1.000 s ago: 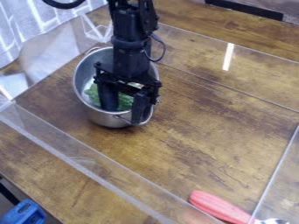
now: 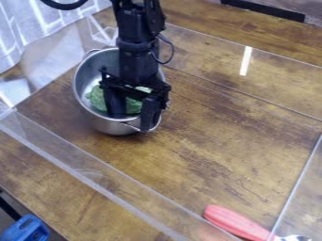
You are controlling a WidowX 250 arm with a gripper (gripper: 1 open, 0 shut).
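Note:
A metal pot (image 2: 87, 71) stands at the upper left of the camera view with something green and leafy (image 2: 104, 97) inside it. My black gripper (image 2: 134, 110) reaches down from above into the pot, over the green item, its lower parts near the front rim. The fingers are dark against the dark arm and partly inside the pot, so whether they are open or shut, or hold anything, does not show.
A red-handled utensil (image 2: 236, 222) lies at the bottom right. A blue object (image 2: 28, 229) sits at the bottom left corner. Clear panels border the wooden worktop (image 2: 233, 132), which is largely bare on the right. Crumpled white material (image 2: 28, 42) lies upper left.
My gripper and the pot have shifted slightly to the left over the last second.

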